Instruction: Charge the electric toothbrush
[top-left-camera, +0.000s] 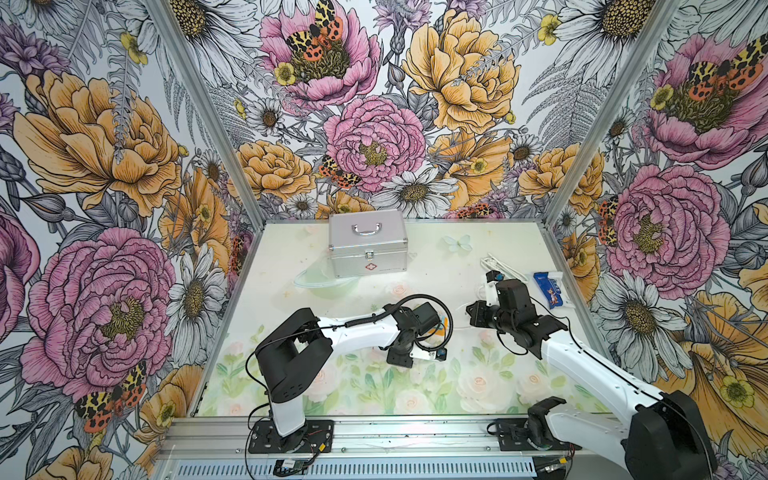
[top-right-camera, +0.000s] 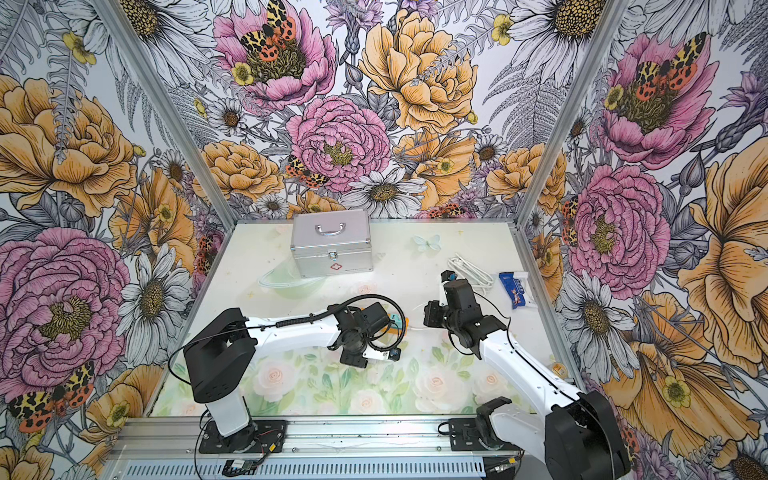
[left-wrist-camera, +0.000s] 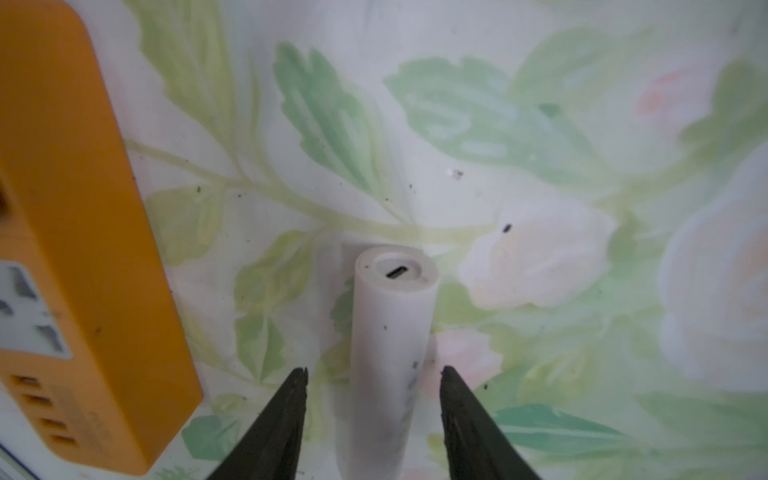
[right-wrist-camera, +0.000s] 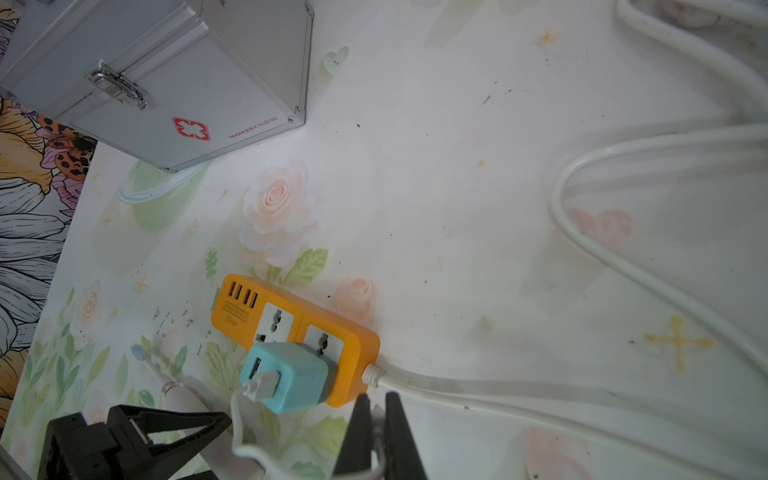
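Note:
My left gripper is part open, its fingers either side of the white toothbrush body (left-wrist-camera: 388, 336) lying on the table, whose end face shows a small dark slot. The orange power strip (left-wrist-camera: 96, 240) lies beside it. In the right wrist view the strip carries a teal adapter (right-wrist-camera: 280, 380) with a white plug and cable (right-wrist-camera: 238, 428) in it. My right gripper is shut over the table right of the adapter; whether the white cable is between its fingertips is hard to tell.
A silver case (top-left-camera: 368, 240) stands at the back left. Coiled white cord (top-right-camera: 472, 272) and a blue packet (top-right-camera: 516, 289) lie on the right. A thick white cord (right-wrist-camera: 608, 256) crosses the right wrist view. The back of the table just right of the silver case is clear.

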